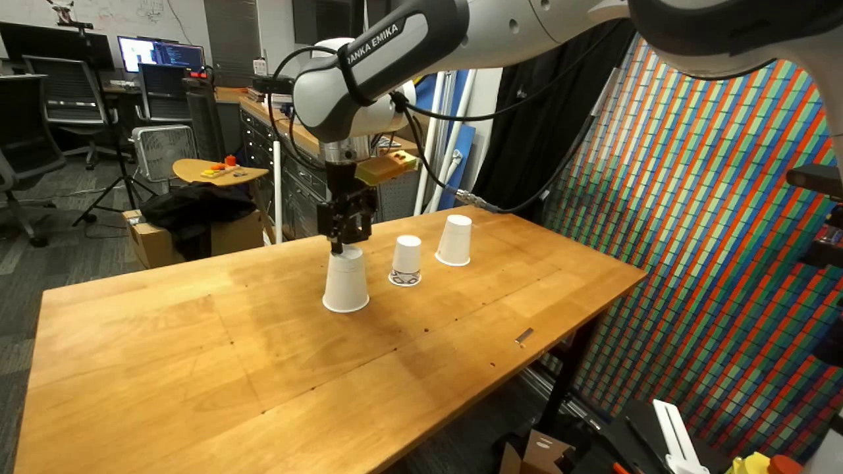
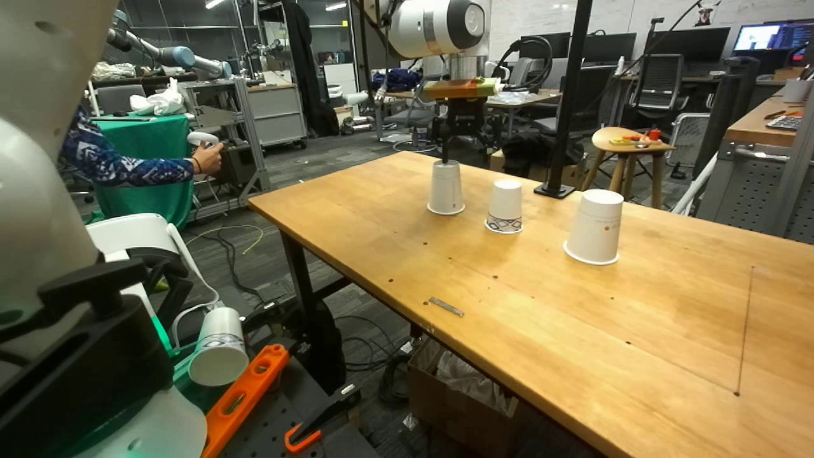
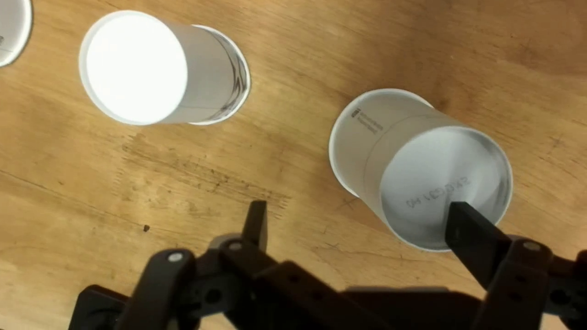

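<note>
My gripper stands open over the table, its two black fingers wide apart in the wrist view. The right-hand fingertip overlaps the base of an upturned white paper cup (image 3: 445, 187); whether they touch I cannot tell. Bare wood lies below the left-hand finger. From exterior view 1, the gripper (image 1: 345, 237) is low at the top of that left cup (image 1: 346, 286). A smaller upturned cup (image 1: 406, 257) with a dark patterned band stands beside it. Another plain cup (image 1: 455, 241) is upside down farther right. In exterior view 2 the gripper (image 2: 450, 152) appears at the leftmost cup (image 2: 446, 189).
The wooden table (image 1: 158, 371) is bare on its left side and front. A small metal strip (image 2: 446, 306) lies near one edge. A black upright post (image 2: 554, 190) stands by the table's far edge in exterior view 2.
</note>
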